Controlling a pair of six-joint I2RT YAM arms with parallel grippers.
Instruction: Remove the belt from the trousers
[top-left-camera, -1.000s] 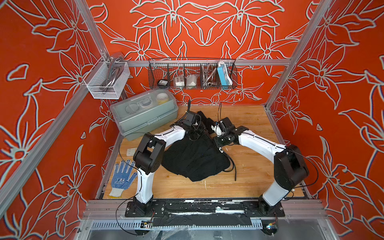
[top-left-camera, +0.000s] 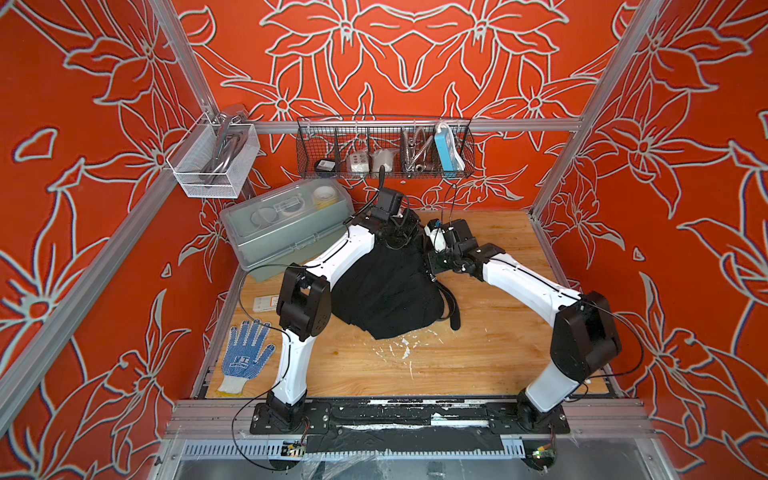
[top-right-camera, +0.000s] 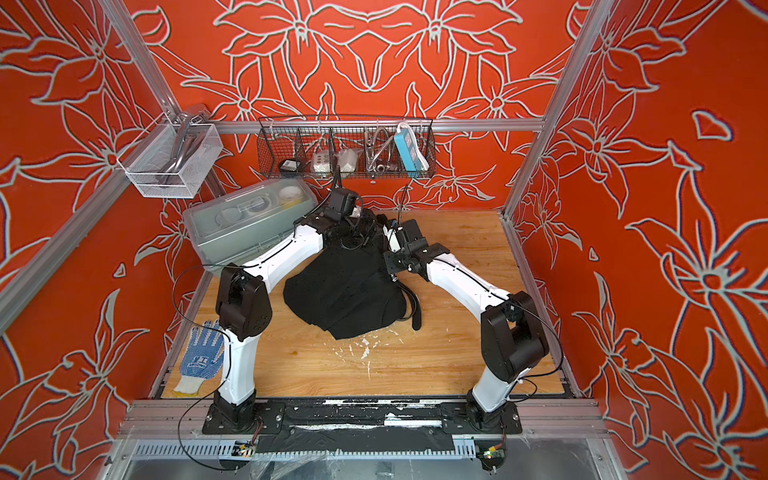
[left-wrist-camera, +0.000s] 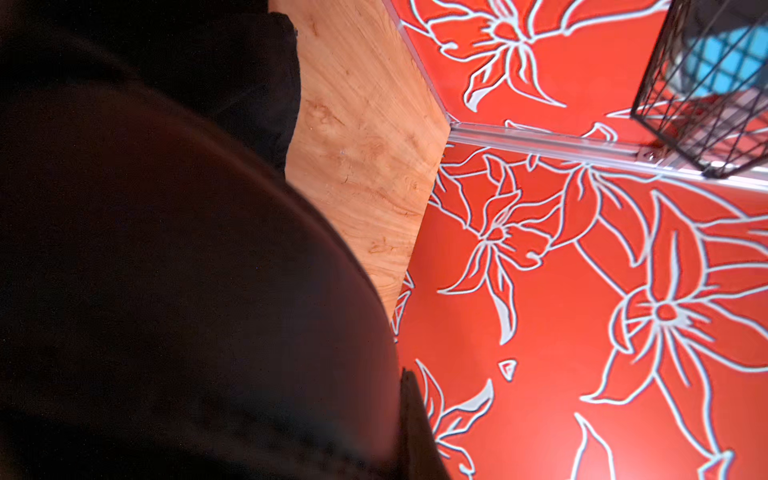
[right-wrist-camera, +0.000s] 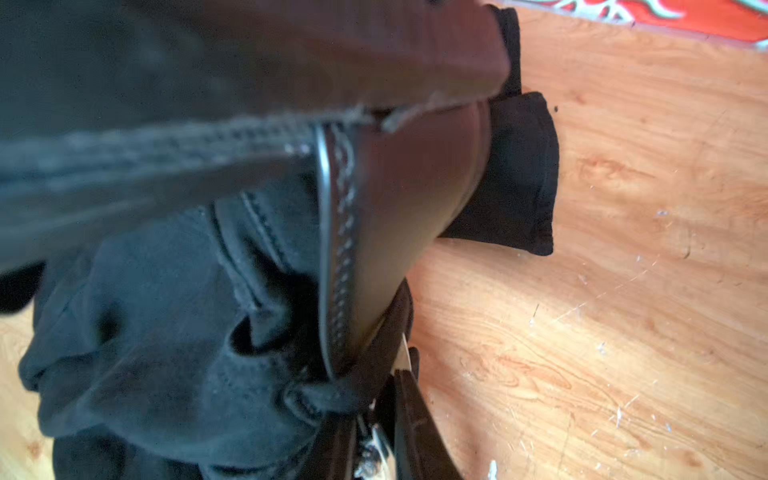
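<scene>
Black trousers (top-left-camera: 384, 296) lie bunched mid-table, their upper part raised between the grippers. A black leather belt (right-wrist-camera: 376, 208) runs through a loop in the right wrist view; its loose end curves down to the table at the trousers' right. My right gripper is shut on the belt or waistband, with metal, likely the buckle, beside the fingers. My left gripper (top-left-camera: 400, 220) is at the trousers' back edge, left of the right one; the dark close material in its wrist view hides its fingers.
A grey lidded box (top-left-camera: 284, 232) stands back left, with a blue dotted glove (top-left-camera: 244, 352) at front left. A wire basket (top-left-camera: 384, 152) hangs on the back wall. Bare wood lies right and in front.
Both grippers have moved up or back, drawing the trousers and belt toward the back of the table; the cloth's front edge has moved back too.
</scene>
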